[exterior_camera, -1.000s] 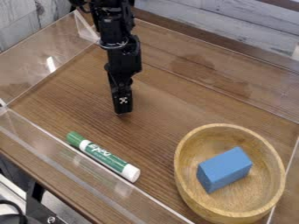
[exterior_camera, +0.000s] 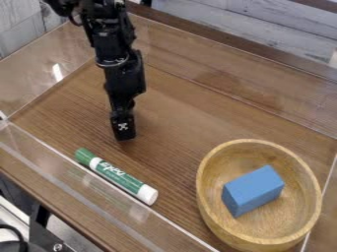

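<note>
The black gripper reaches down from the top left to low over the wooden table, with its fingertips a little above and to the right of a white marker with a green cap. Nothing shows between the fingers, which stand open as far as the small view shows. The marker lies diagonally at the lower left. At the lower right a wooden bowl holds a blue block.
The table is bare across the middle and upper right. Its edge runs along the left, with dark cables at the lower left corner beyond it.
The arm and gripper have moved left and slightly down in the view, toward the marker's side. The marker, bowl and block have stayed in place.
</note>
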